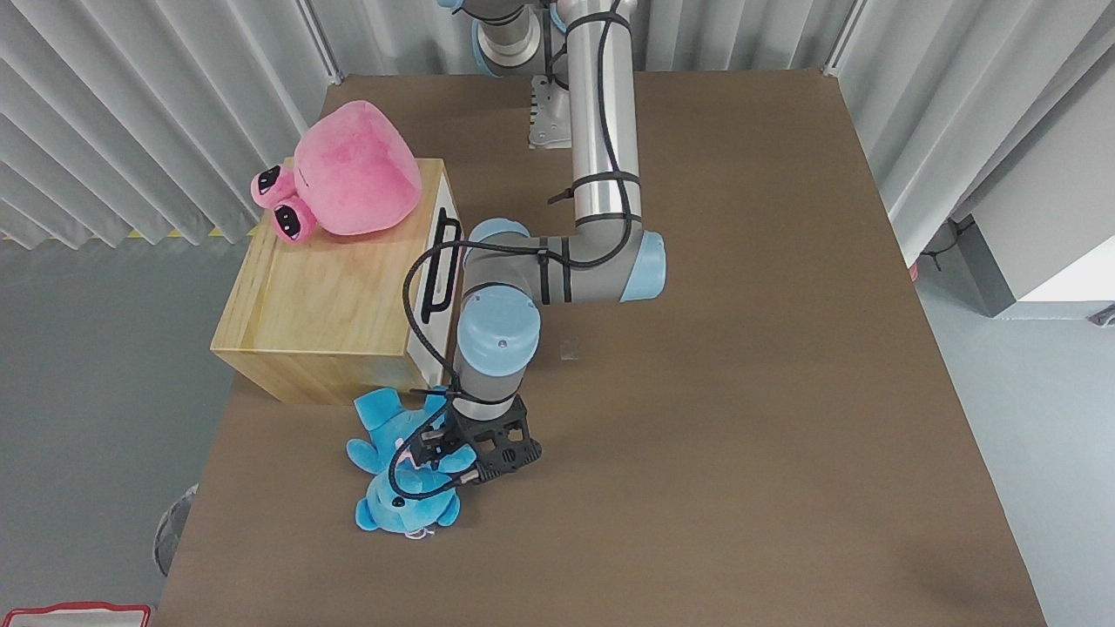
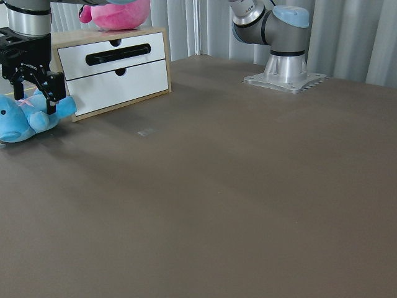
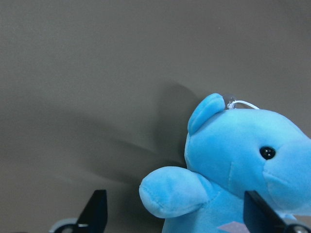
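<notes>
A blue plush bear (image 1: 408,510) with a pink bow lies on its back on the brown table, beside the near end of the wooden cabinet. My black gripper is low over it, its two fingers apart. In the wrist view, the bear's head and one arm (image 3: 172,191) lie between and beyond the fingertips; whether the fingers touch it I cannot tell. In the left view the gripper (image 2: 35,99) hangs at the bear.
The cabinet (image 1: 319,313) has white drawer fronts and black handles, with a pink plush toy (image 1: 355,167) on top. My arm's base (image 2: 286,68) stands at the back. The table (image 1: 753,418) is clear to the right.
</notes>
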